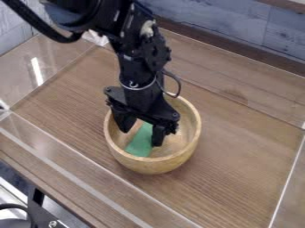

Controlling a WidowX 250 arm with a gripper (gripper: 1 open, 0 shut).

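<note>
A light wooden bowl (156, 162) sits in the middle of the table, with a green elongated object (141, 141) lying inside it. My black gripper (142, 118) hangs low over the bowl, its fingers apart on either side above the green object, with nothing seen held between them. The gripper hides part of the bowl's rear rim and part of the green object.
The wooden table (236, 170) is clear to the right and to the left of the bowl. A pale wall (238, 36) runs along the back. A dark cable shows at the lower left corner, past the table's edge.
</note>
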